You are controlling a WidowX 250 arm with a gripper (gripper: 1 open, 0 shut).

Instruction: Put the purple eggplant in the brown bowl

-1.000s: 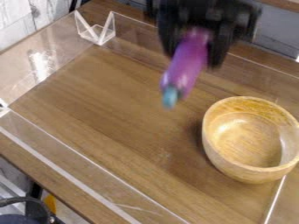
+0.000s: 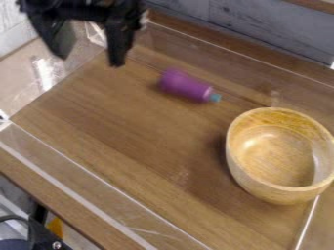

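The purple eggplant [image 2: 189, 86] lies on the wooden surface toward the back, its blue-green end pointing right and toward the bowl. To its right and nearer the camera stands the brown bowl [image 2: 278, 156], upright, with nothing inside. At the upper left my gripper [image 2: 89, 54] is a dark blur above the surface. Its fingers [image 2: 117, 41] are spread apart, and I see nothing between them. The eggplant is clear of both the gripper and the bowl.
A wall [image 2: 248, 29] runs along the back. Part of a clear, pointed object [image 2: 94, 31] shows behind the gripper. The front and middle of the wooden surface [image 2: 131, 146] are bare. Cables and dark parts sit at the lower left.
My gripper dropped the purple eggplant, and it landed outside the bowl. The eggplant, earlier up at the gripper, now lies on the surface apart from it. My gripper has moved left, and its fingers are now spread. The bowl has not moved.
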